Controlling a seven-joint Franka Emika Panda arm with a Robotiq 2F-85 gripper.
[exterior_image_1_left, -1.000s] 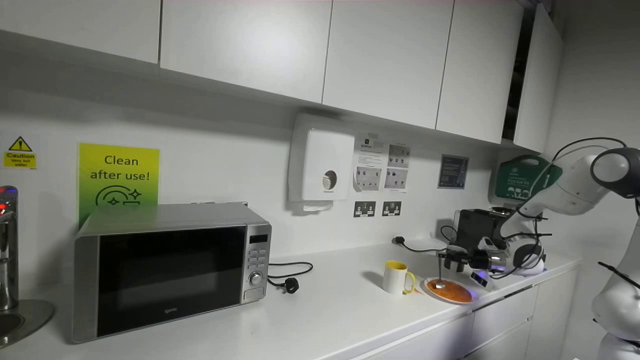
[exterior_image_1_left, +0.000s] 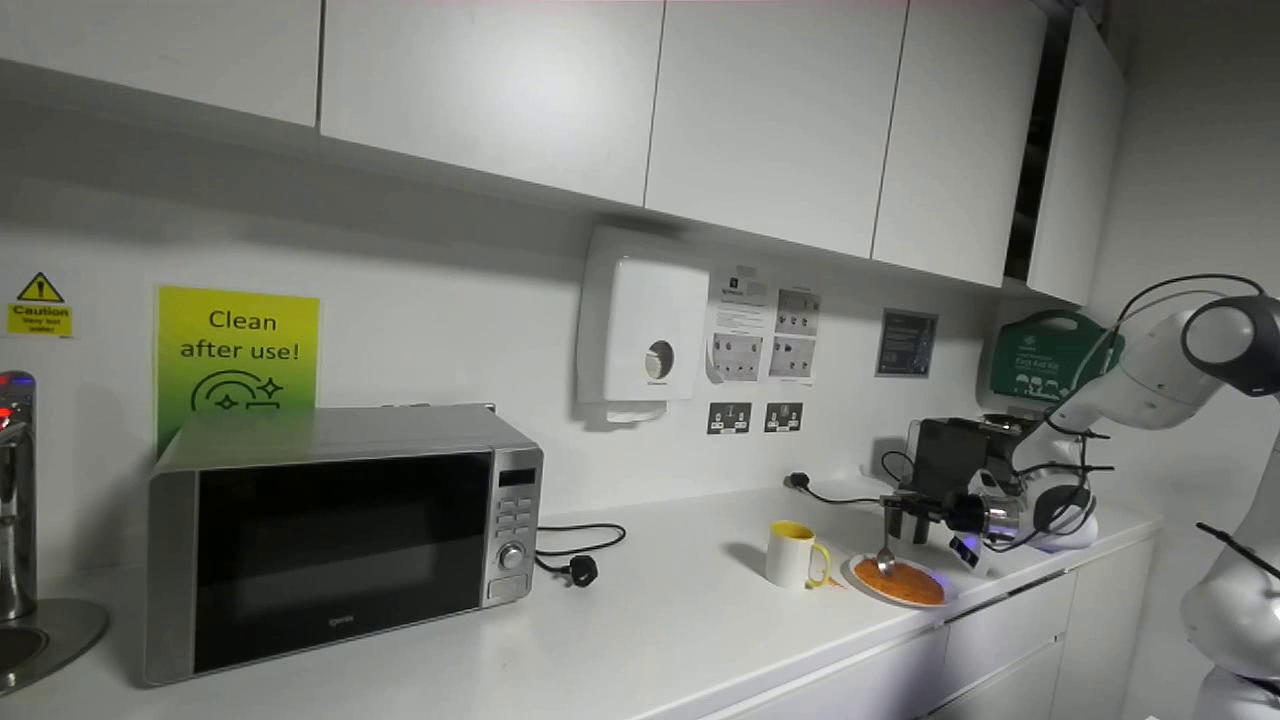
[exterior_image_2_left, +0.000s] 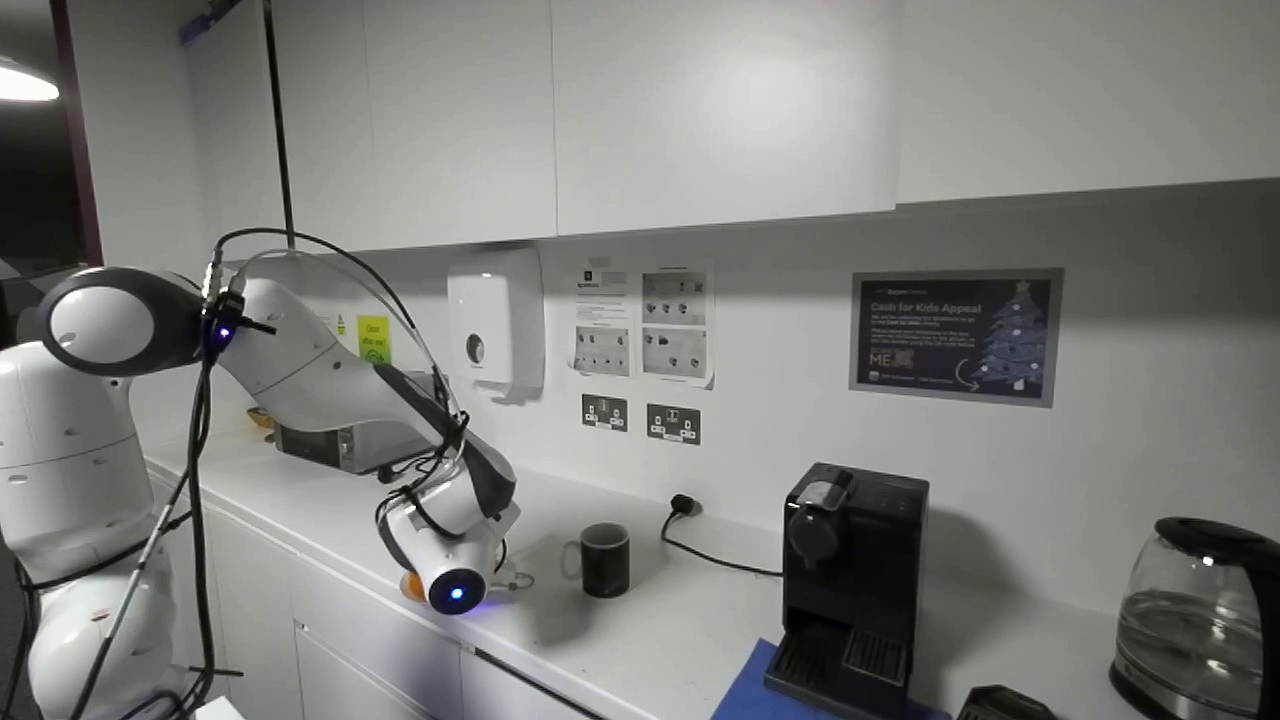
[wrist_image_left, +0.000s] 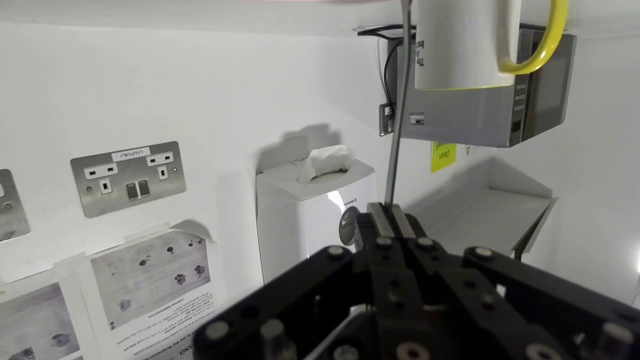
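Observation:
In exterior view 1 my gripper (exterior_image_1_left: 891, 504) is above the plate, shut on the upper handle of a metal spoon (exterior_image_1_left: 885, 558). The spoon hangs down with its bowl at the orange food (exterior_image_1_left: 902, 583), which covers most of a white plate (exterior_image_1_left: 853, 564). Whether the bowl touches the food is hard to tell. From the wrist, the thin spoon handle (wrist_image_left: 397, 135) runs out from between the closed fingertips; its bowl is outside that view. A white mug with a yellow handle (exterior_image_1_left: 789, 559) stands upright, left of the plate. My arm hides most of the plate in exterior view 2.
A black coffee machine (exterior_image_2_left: 854, 576) and a glass kettle (exterior_image_2_left: 1188, 618) stand on the counter. The microwave (exterior_image_1_left: 348, 540) is farther left, with a loose plug (exterior_image_1_left: 583, 570) beside it. Bare counter (exterior_image_1_left: 672, 588) lies between microwave and mug. The plate sits near the counter's front edge.
The gripper has shifted and turned slightly, and the spoon with it. Its bowl has moved a little right and up in exterior view 1. Mug and plate look unmoved.

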